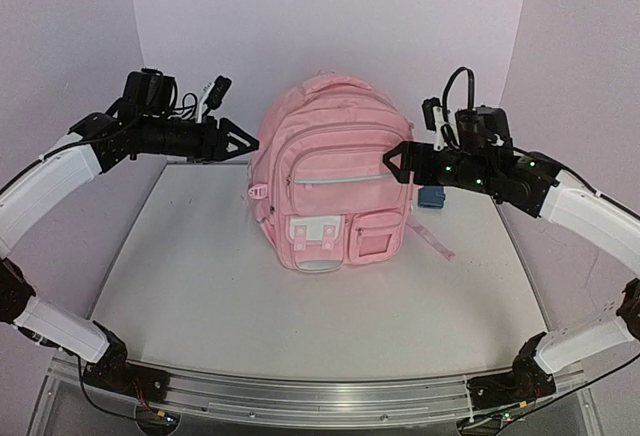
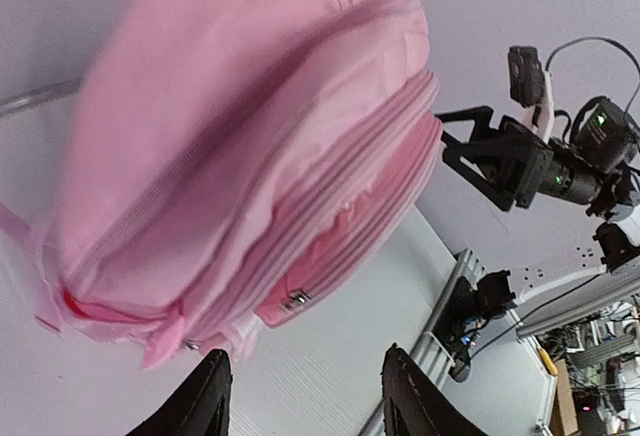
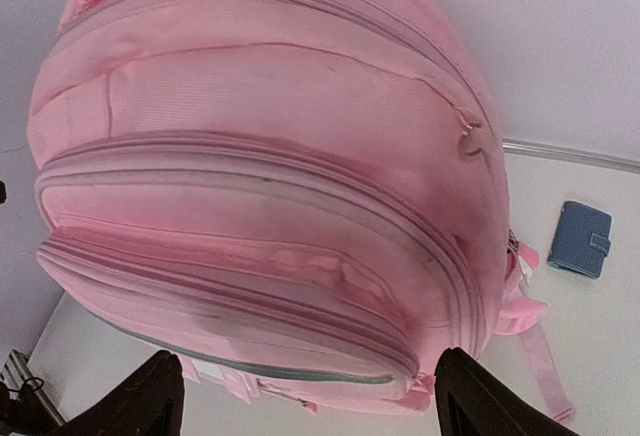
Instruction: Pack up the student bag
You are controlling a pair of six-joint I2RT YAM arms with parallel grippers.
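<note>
A pink backpack stands upright at the back middle of the table, its front pockets facing forward. To its left, close by its upper side, is my left gripper; its fingers stand apart with only air between them in the left wrist view. My right gripper is in front of the bag's upper right side, also open and empty. A small blue wallet-like item lies flat on the table to the right of the bag, partly behind the right arm in the top view.
The white tabletop is bare in front of the bag and to its left. Pale walls close off the back and sides, and a metal rail runs along the front edge. A pink strap trails from the bag's lower right.
</note>
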